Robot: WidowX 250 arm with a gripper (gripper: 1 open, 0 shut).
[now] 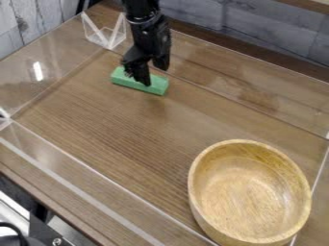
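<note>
The black gripper [150, 65] hangs from the top of the view, its fingers low over a green rectangular block [140, 83] that lies flat on the wooden table [154, 144]. The fingers reach down around the middle of the block; whether they touch it, and how far apart they stand, is hard to make out at this size.
A large tan round bowl [249, 192] fills the lower right. A clear plastic item [106, 29] stands at the back left, behind the block. The middle and back right of the table are clear.
</note>
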